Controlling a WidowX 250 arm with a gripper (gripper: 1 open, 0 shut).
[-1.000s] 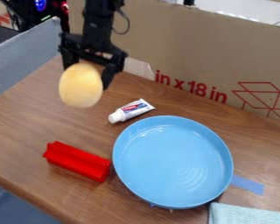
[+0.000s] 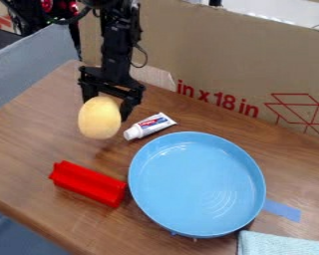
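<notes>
The black gripper (image 2: pixel 111 94) is at the upper left of the table, holding a pale yellow rounded object (image 2: pixel 99 121) between its fingers above the wood. Its fingers look apart around the top of that object, though the object partly hides them. A toothpaste tube (image 2: pixel 149 126) lies just right of it. A red block (image 2: pixel 87 183) lies nearer the front, and a blue plate (image 2: pixel 195 184) fills the right middle.
A cardboard wall (image 2: pixel 242 75) with red print runs along the back. A grey strip (image 2: pixel 23 75) borders the left edge. A light cloth (image 2: pixel 282 245) lies at the front right. Bare wood shows at left and far right.
The gripper and the yellow object have moved down from a raised position, with the object now lower beside the toothpaste.
</notes>
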